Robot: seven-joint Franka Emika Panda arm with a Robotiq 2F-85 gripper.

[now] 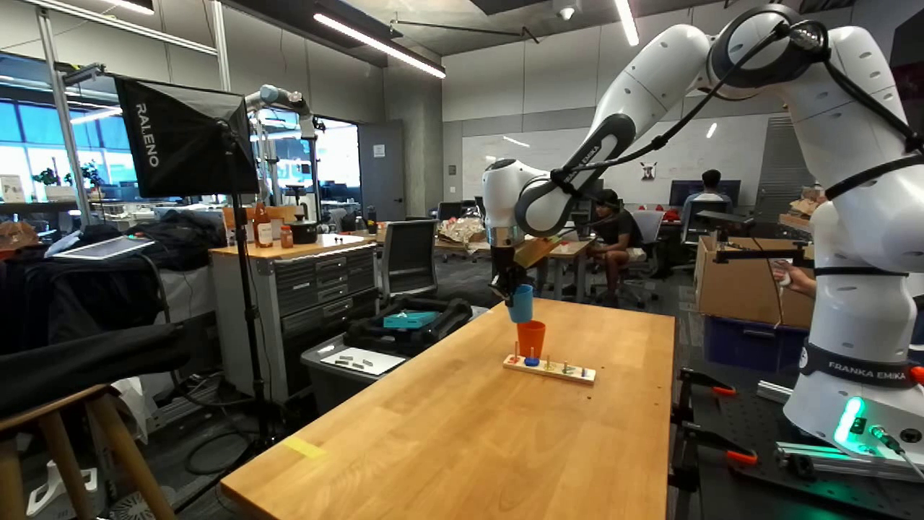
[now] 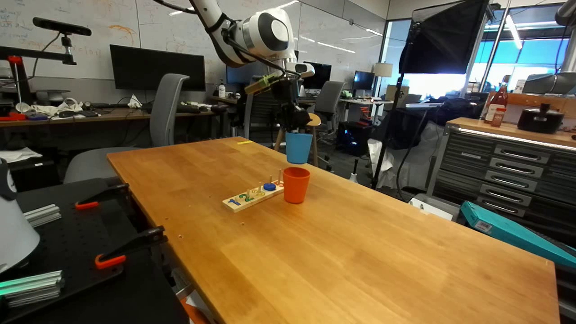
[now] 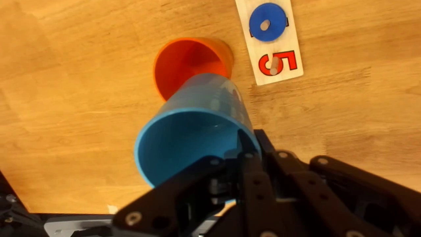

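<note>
My gripper is shut on the rim of a blue cup [image 2: 298,147], one finger inside its wall and one outside. The cup hangs upright in the air, its mouth toward the wrist camera. An orange cup [image 2: 295,186] stands upright on the table, just below the blue one in both exterior views. In the wrist view the blue cup's base covers part of the orange cup [image 3: 189,59]. Beside the orange cup lies a wooden number board [image 1: 549,368] with pegs; a blue ring [image 3: 268,22] sits around one peg, and the red 5 peg is bare.
The wooden table [image 2: 345,248] is otherwise clear apart from a strip of yellow tape [image 1: 303,446]. Clamps [image 1: 712,381] grip the edge on the robot's side. A teal box [image 1: 409,320] lies off the far side.
</note>
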